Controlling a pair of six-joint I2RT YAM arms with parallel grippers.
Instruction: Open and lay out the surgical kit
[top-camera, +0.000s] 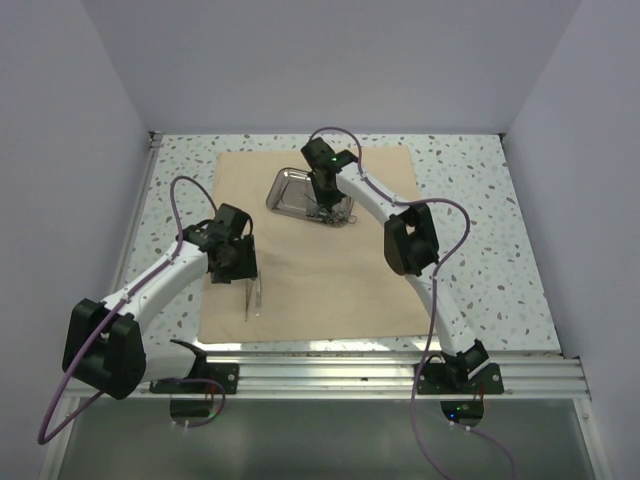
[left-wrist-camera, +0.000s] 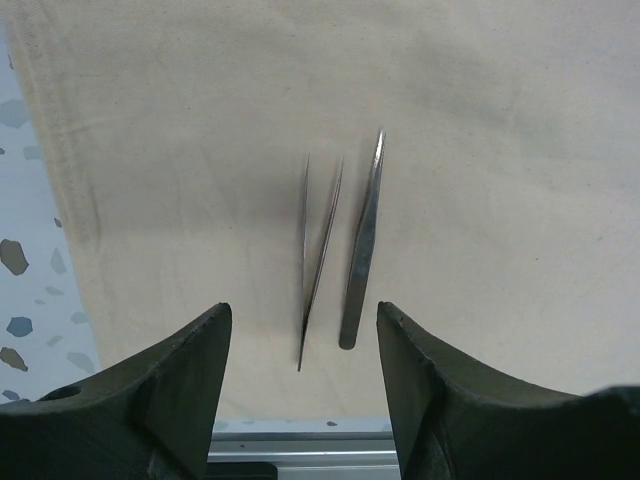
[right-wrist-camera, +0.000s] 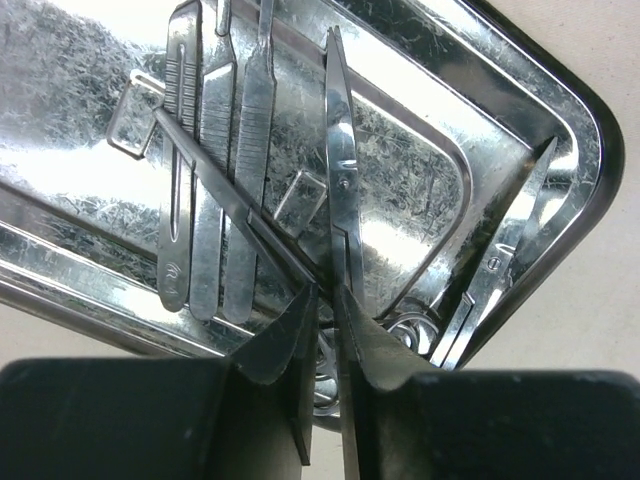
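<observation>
The steel tray sits at the back of the beige cloth. In the right wrist view it holds several scalpel handles, scissors and a dark slender instrument lying diagonally. My right gripper is over this instrument's lower end, fingertips close together; whether it grips anything is unclear. My left gripper stands open above the front left of the cloth, where two tweezers lie, one splayed, one flat.
The middle and right of the cloth are bare. Speckled table surrounds it, with a metal rail along the front edge.
</observation>
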